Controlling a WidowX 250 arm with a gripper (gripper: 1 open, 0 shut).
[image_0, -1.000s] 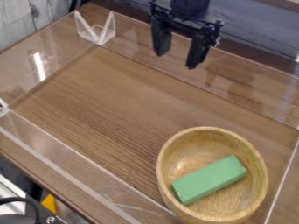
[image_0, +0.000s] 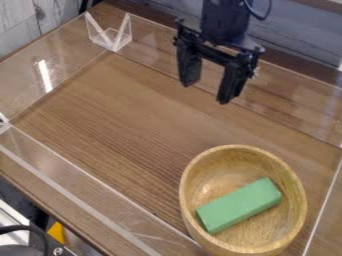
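Observation:
My black gripper (image_0: 209, 80) hangs over the upper middle of the wooden tray, its two fingers spread apart with nothing visible between them. In the lower right a round tan bowl (image_0: 201, 175) holds a green rectangular block (image_0: 238, 205), lying at a slant. The gripper is well above and behind the bowl, apart from it.
A clear angular object (image_0: 110, 32) sits at the back left near the tray's wall. The left and middle of the wooden floor (image_0: 107, 130) are otherwise bare. A clear plastic wall runs along the back.
The gripper has come forward, down in the view toward the bowl's side of the tray. The bowl and green block have not moved.

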